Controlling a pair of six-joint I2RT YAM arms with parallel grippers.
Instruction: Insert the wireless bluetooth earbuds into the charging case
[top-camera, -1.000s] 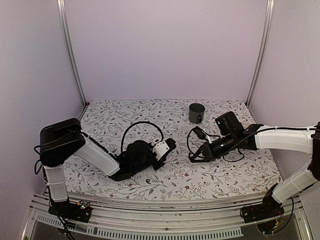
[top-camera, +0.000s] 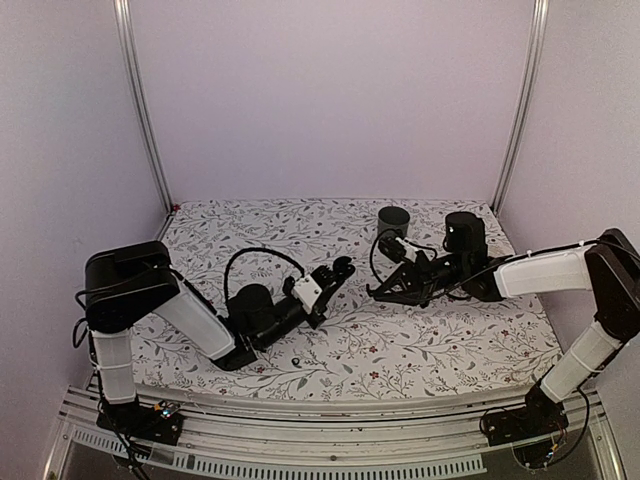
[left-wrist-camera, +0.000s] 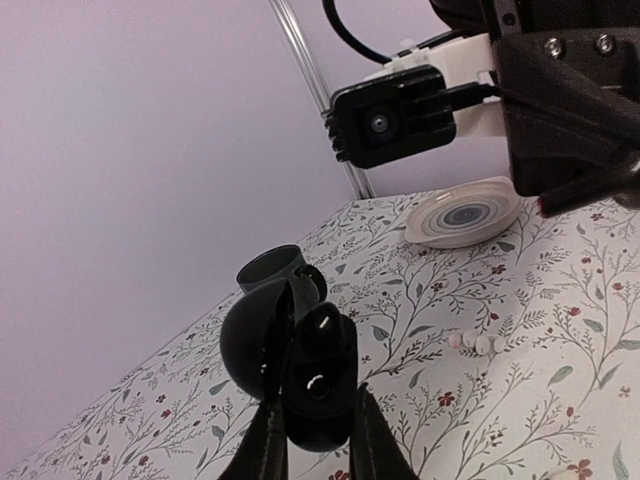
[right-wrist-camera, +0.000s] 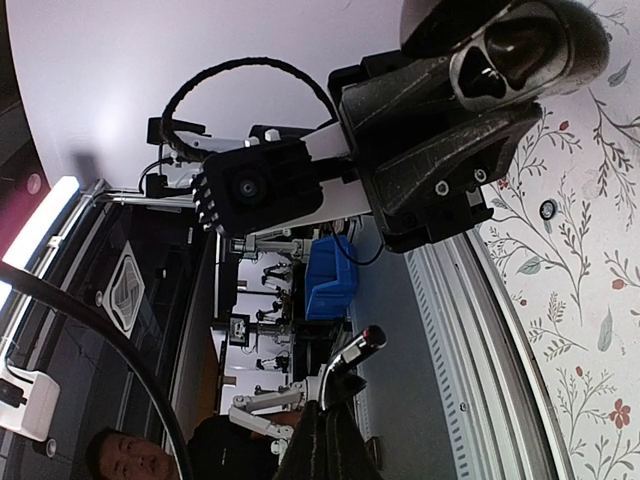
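Observation:
The open black charging case (left-wrist-camera: 318, 400) is held upright by my left gripper, shut on its lower part; its lid (left-wrist-camera: 250, 340) is raised and one dark earbud shape shows in it. In the top view the case (top-camera: 340, 268) is near the middle. My right gripper is shut on a slim silver-and-black earbud (right-wrist-camera: 352, 350), held by its stem. In the top view this gripper (top-camera: 375, 292) is just right of the case, apart from it. The case (right-wrist-camera: 510, 55) also shows at the top of the right wrist view.
A dark mug (top-camera: 393, 220) stands at the back right. A pale dish (left-wrist-camera: 460, 215) lies behind the right arm. A small dark round item (top-camera: 296, 362) lies near the front. The front of the patterned table is largely clear.
My left gripper has risen and moved slightly right with the case. My right gripper has also risen and shifted a little left, toward the case.

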